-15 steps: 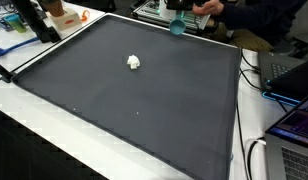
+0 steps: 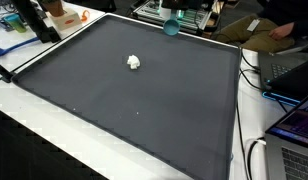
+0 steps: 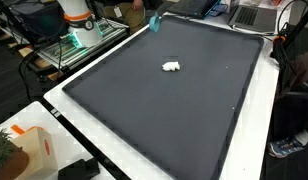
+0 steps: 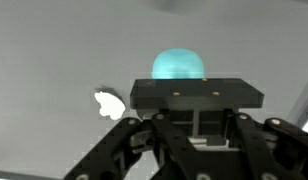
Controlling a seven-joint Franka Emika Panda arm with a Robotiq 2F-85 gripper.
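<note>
A turquoise cup-like thing (image 2: 171, 27) is at the far edge of the grey mat, below the dark end of the arm. In exterior view 2 the same turquoise thing (image 3: 154, 24) shows near the mat's far left corner. The wrist view shows my gripper shut on the turquoise thing (image 4: 179, 64), whose rounded side sticks out past the dark fingers; the rest is hidden behind them. A small white crumpled piece (image 2: 133, 62) lies on the mat, apart from the gripper, and appears left of the fingers in the wrist view.
The grey mat (image 2: 144, 110) is otherwise bare, with wide free room in its middle and near part. Laptops (image 2: 294, 75) and cables line the right side. A brown pot (image 3: 9, 158) and other clutter stand off the mat's near left corner in exterior view 2.
The turquoise thing has shifted slightly left in exterior view 1, along with the arm above it. The white piece has stayed in place.
</note>
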